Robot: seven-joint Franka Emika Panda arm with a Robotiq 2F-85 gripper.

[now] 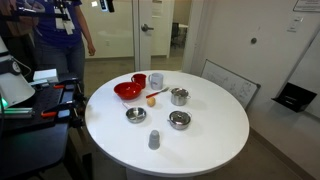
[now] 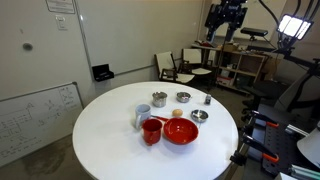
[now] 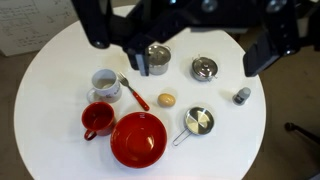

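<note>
My gripper is open high above the round white table, its dark fingers wide apart and nothing between them. Below it in the wrist view lie a red bowl [image 3: 139, 140], a red mug [image 3: 96, 119] and a whitish mug [image 3: 105, 84]. A red-handled fork [image 3: 136, 96] rests beside a small tan, egg-like object [image 3: 166, 100]. A small steel pan with a handle [image 3: 198, 121], two metal pots [image 3: 204, 69] [image 1: 179, 96] and a grey-topped shaker [image 3: 242, 96] stand toward the other side.
Bare white tabletop [image 1: 215, 130] surrounds the cluster of items. A whiteboard [image 1: 229, 81] leans against the wall. A person [image 1: 62, 45] stands behind the table near the robot's dark stand [image 1: 35, 145]. Chairs [image 2: 185, 72] and shelves [image 2: 238, 68] are in the background.
</note>
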